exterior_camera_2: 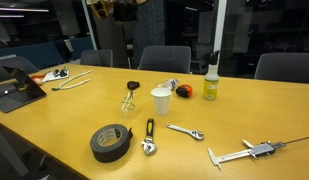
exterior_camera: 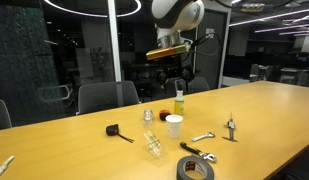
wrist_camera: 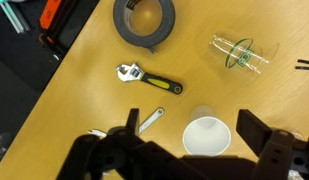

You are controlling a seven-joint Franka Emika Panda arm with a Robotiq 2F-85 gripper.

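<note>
My gripper (exterior_camera: 176,76) hangs high over the far side of the table, open, with nothing between its fingers. Its dark fingers frame the bottom of the wrist view, where a white cup (wrist_camera: 207,136) stands below, just ahead of the gap. That white cup (exterior_camera: 174,126) is upright near the table's middle. Close by lie a roll of black tape (exterior_camera_2: 111,142), an adjustable wrench with a black and yellow handle (wrist_camera: 150,78), and a smaller silver wrench (exterior_camera_2: 185,131). A clear container with a green item (wrist_camera: 237,52) rests apart from them.
A spray bottle (exterior_camera_2: 211,77) and a red-and-black round object (exterior_camera_2: 184,91) stand behind the cup. Silver calipers (exterior_camera_2: 259,150) lie to the right, a black tape measure (exterior_camera: 113,130) to the left. Chairs line the far edge. Much of the right side is bare.
</note>
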